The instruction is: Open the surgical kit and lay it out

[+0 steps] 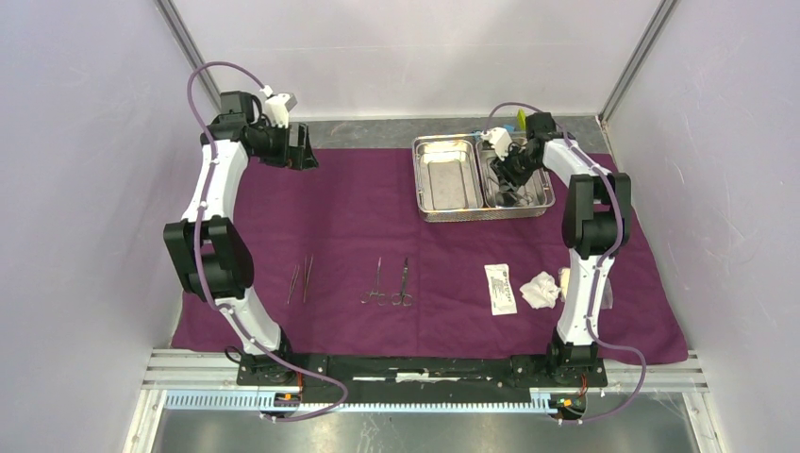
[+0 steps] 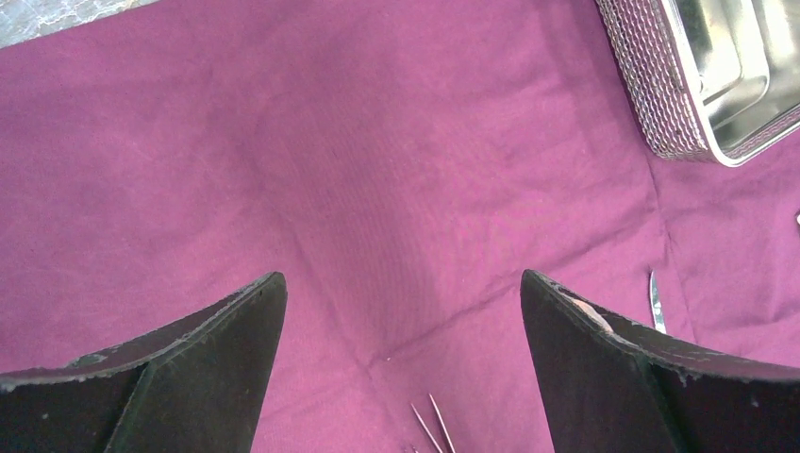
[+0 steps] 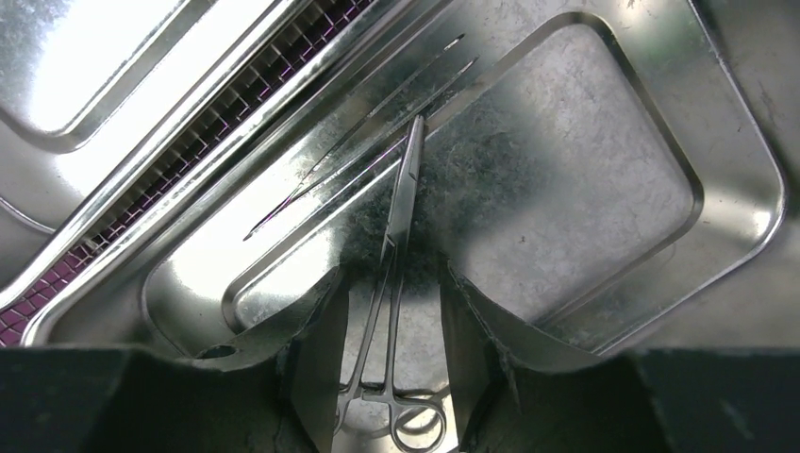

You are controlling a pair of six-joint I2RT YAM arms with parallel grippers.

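Observation:
Two metal trays stand side by side at the back right; the left one [image 1: 447,176] is empty. Inside the other tray [image 3: 604,170] lie a scissor-like clamp [image 3: 400,212] with ring handles and thin tweezers [image 3: 363,137]. My right gripper is over that tray, its fingers apart on either side of the clamp's shanks and not closed on them. Over bare cloth at the back left, my left gripper hangs open and empty. On the cloth lie tweezers [image 1: 308,279], a thin tool [image 1: 293,284] and two ring-handled instruments [image 1: 379,281].
A white packet [image 1: 501,289], crumpled gauze [image 1: 541,291] and a cream item partly behind the right arm lie at the front right. The purple cloth [image 1: 344,203] is bare across the middle left. Raised tray rims flank the right gripper.

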